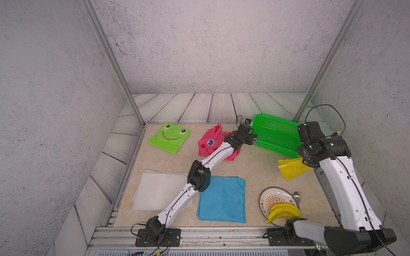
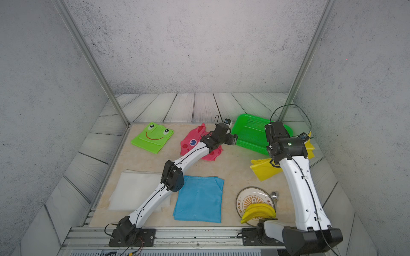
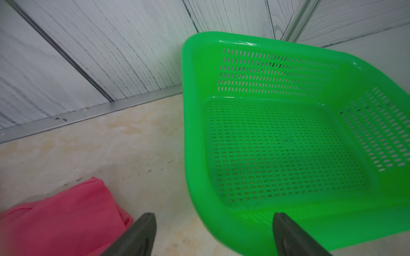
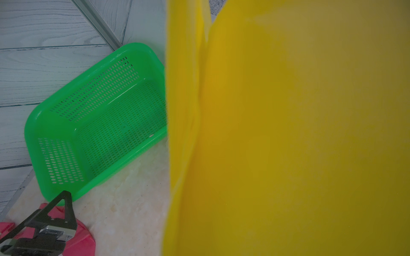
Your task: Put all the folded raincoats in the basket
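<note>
The green basket (image 1: pixel 276 121) stands empty at the back right; its interior fills much of the left wrist view (image 3: pixel 286 145). Yellow folded raincoat (image 2: pixel 260 168) hangs from my right gripper (image 2: pixel 277 153), raised in front of the basket's right end, and covers most of the right wrist view (image 4: pixel 290 128). The right gripper is shut on it, its fingertips hidden. My left gripper (image 1: pixel 249 137) is at the basket's left end, part open with nothing between its fingers, above the edge of a pink folded item (image 3: pixel 64 217).
A green frog item (image 1: pixel 168 143) lies back left. White sheets (image 1: pixel 158 192) and a blue cloth (image 1: pixel 221 200) lie in front. A plate (image 1: pixel 267 196) with bananas (image 1: pixel 281 209) and a small metal object (image 1: pixel 296 195) sit front right.
</note>
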